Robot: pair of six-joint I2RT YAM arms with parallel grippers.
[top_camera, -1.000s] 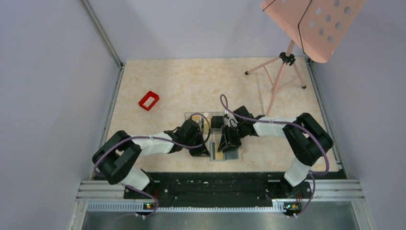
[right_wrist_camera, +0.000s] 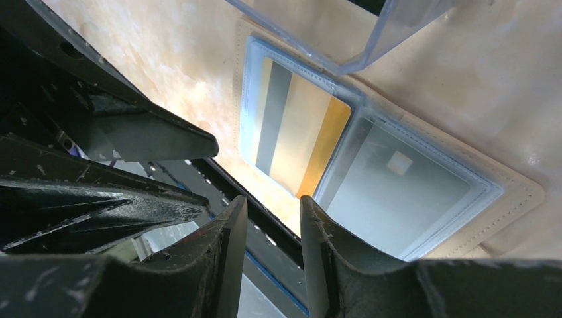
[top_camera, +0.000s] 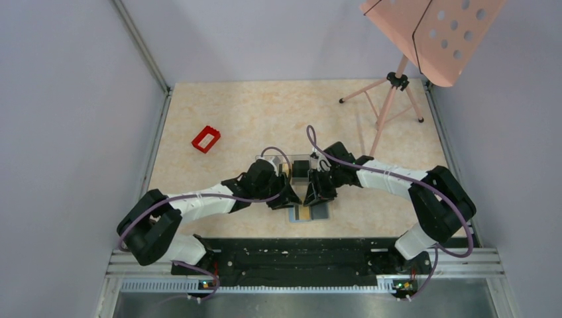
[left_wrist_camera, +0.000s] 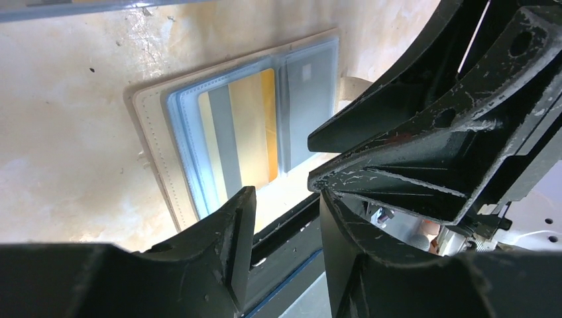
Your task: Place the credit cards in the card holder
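The card holder [top_camera: 320, 211] lies open near the table's front edge, with clear blue-edged pockets on a beige backing. In its left pocket sits a cream, grey and tan card [right_wrist_camera: 301, 126]; its orange end shows at the pocket's inner edge, beside the fold. The right pocket [right_wrist_camera: 397, 185] shows grey. My left gripper stands open at the holder's front side, nothing between its fingers. Close by, my right gripper is also open and empty, its fingertips apart near the card's front edge. From above, both grippers partly cover the holder.
Just behind the holder stands a clear box [top_camera: 301, 158] with something black in it, its wall [right_wrist_camera: 371, 53] overhanging the holder's back edge in the right wrist view. A red tray [top_camera: 206, 139] is at the far left. The two grippers are very near each other.
My left gripper has moved right and slightly back, over the holder's left part. The right arm's elbow has swung outward, its gripper shifting little. The holder has slid slightly left.
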